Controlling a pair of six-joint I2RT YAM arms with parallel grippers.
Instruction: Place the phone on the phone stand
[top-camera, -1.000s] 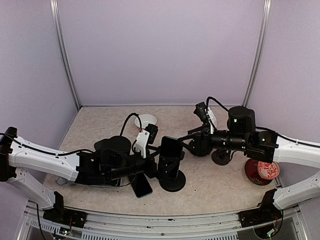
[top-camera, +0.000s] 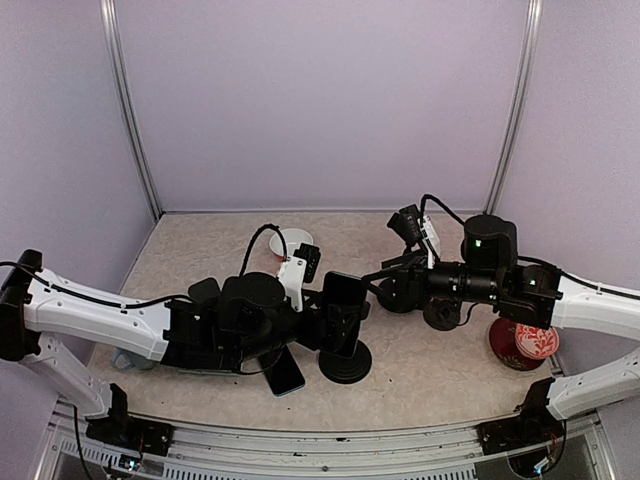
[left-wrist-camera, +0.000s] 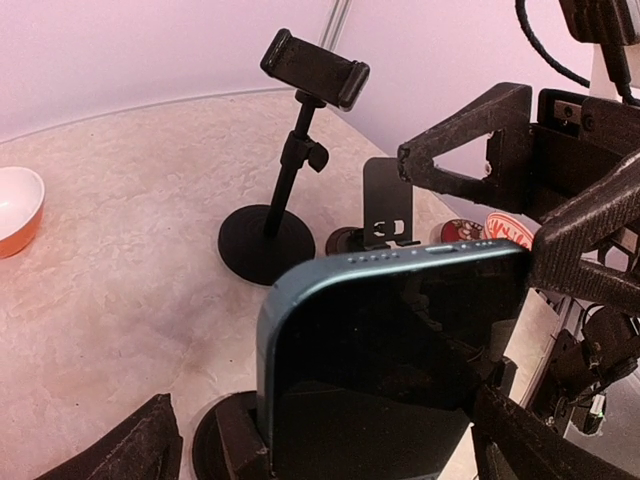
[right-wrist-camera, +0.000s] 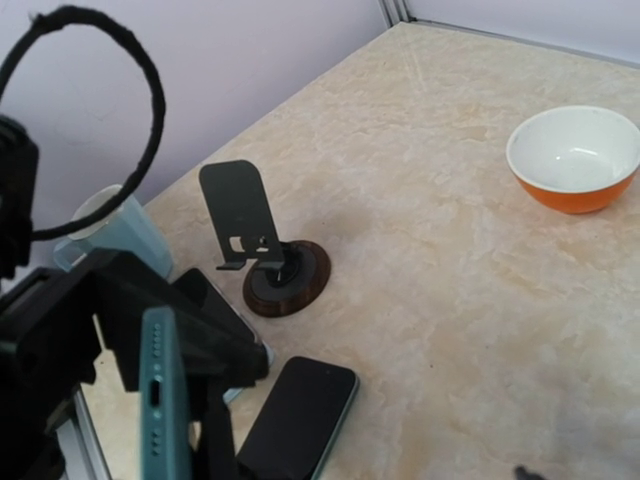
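Observation:
A dark phone with a teal edge (top-camera: 343, 300) (left-wrist-camera: 385, 350) (right-wrist-camera: 158, 400) stands upright above a round black stand base (top-camera: 343, 365) at the front middle; whether it rests fully on the stand is hidden. My left gripper (top-camera: 330, 330) is open around the phone's lower part, its fingers either side in the left wrist view. My right gripper (top-camera: 372, 282) is open beside the phone's upper right, its fingertips very near or at the top corner in the left wrist view.
Phones lie on the left, one (top-camera: 283, 372) near the front. An orange bowl (right-wrist-camera: 570, 190), a blue mug (right-wrist-camera: 140, 240), another flat stand (right-wrist-camera: 235, 205), a clamp holder (left-wrist-camera: 313, 70) and red round items (top-camera: 536, 340) surround the middle.
Both arms have shifted slightly to the right over the last second. The phone stays in place.

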